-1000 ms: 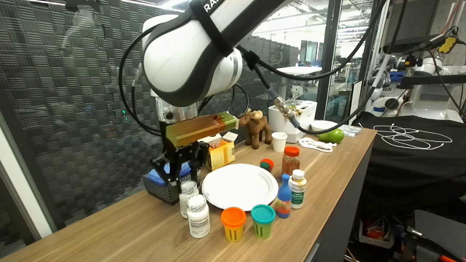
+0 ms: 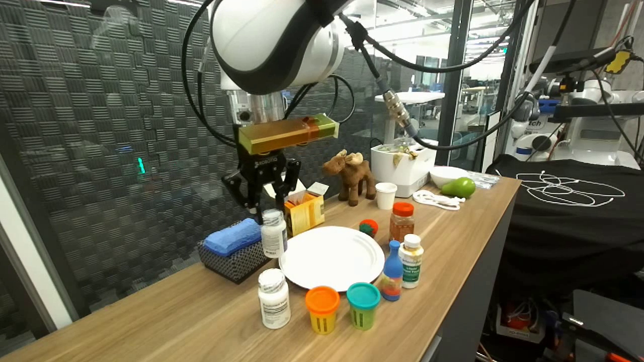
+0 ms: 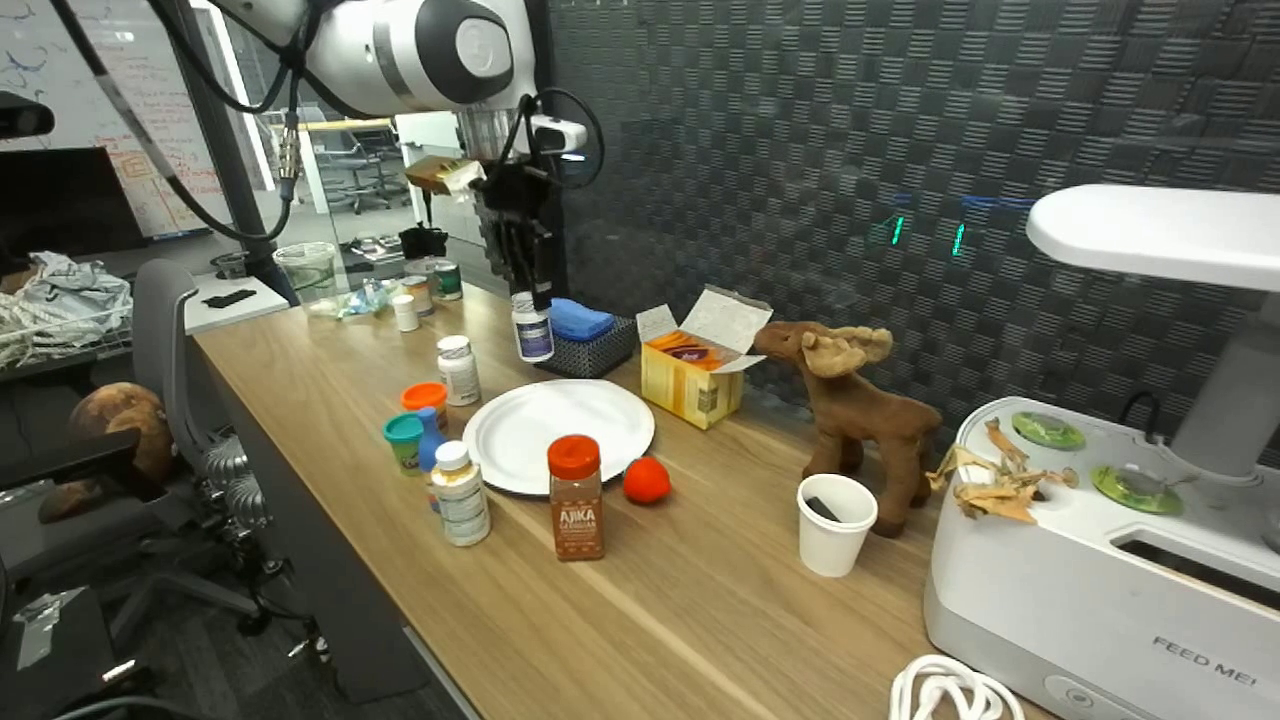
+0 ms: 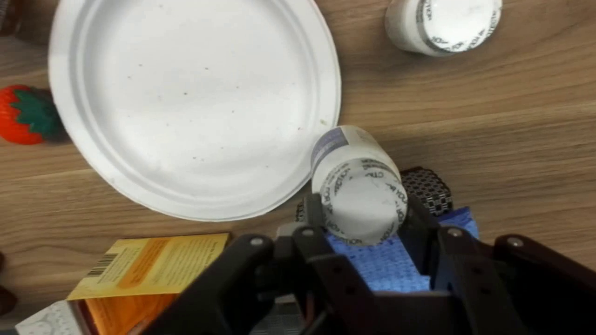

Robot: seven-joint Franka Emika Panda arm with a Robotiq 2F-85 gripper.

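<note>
A white pill bottle point(image 2: 274, 235) with a sealed white top hangs above the table, my gripper point(image 2: 266, 212) shut on its upper end. From the wrist view, the held bottle point(image 4: 363, 195) sits between both fingers, close to the rim of the white plate point(image 4: 195, 106). Exterior view 2 shows the same bottle point(image 3: 531, 330) upright in the air, in front of the black basket point(image 3: 596, 353) with a blue cloth point(image 3: 579, 319). A second, similar white bottle point(image 2: 274, 299) stands on the table in front of the plate.
Around the plate stand an orange-lidded tub point(image 2: 322, 309), a teal-lidded tub point(image 2: 363, 305), a blue bottle point(image 2: 392, 271), a white supplement bottle point(image 2: 411, 261) and a red-capped jar point(image 2: 402, 222). A toy strawberry point(image 2: 368, 227) and an open yellow box point(image 2: 306, 212) lie behind. The plate is empty.
My gripper has risen with the bottle in its grasp, shifting away from the standing white bottle toward the plate and basket. Other objects stay put.
</note>
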